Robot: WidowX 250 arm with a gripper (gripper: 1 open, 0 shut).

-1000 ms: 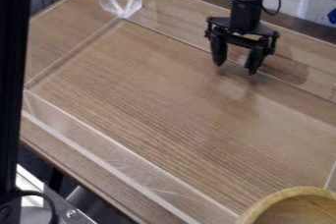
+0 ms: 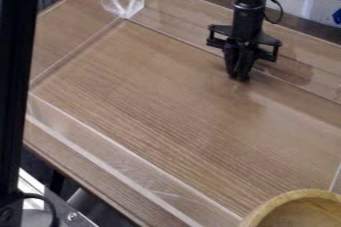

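Note:
My gripper (image 2: 240, 70) hangs at the back right of a wooden tray floor (image 2: 167, 131), its dark fingertips close together just above or on the wood. I see nothing held between them.
A wooden bowl (image 2: 280, 214) sits at the front right corner. Clear plastic rails edge the surface, with a clear angular piece (image 2: 123, 2) at the back left. The middle is clear.
My gripper has moved a little lower and toward the front, and its fingers, apart before, have closed together.

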